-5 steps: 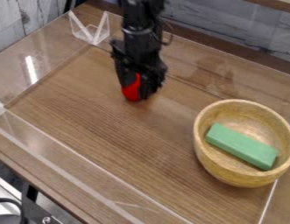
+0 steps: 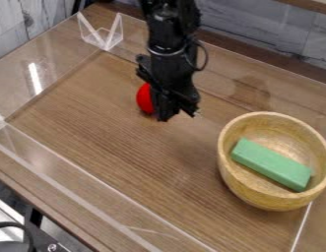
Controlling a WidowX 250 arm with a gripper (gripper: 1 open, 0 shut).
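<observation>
My gripper (image 2: 170, 106) hangs over the middle of the wooden surface, its tip low beside a red round object (image 2: 146, 97), which is partly hidden behind it. The gripper looks shut; I cannot make out anything between its fingers.
A yellow bowl (image 2: 264, 197) with a green block (image 2: 268, 161) in it sits at the right. Bare wood (image 2: 112, 157) fills the left and front. Clear plastic pieces show at the upper left and left edge, and a dark cable at the bottom left.
My gripper has shifted right from where it was about a second ago. The red object now shows to the left of its tip rather than right behind it, in about the same place in view.
</observation>
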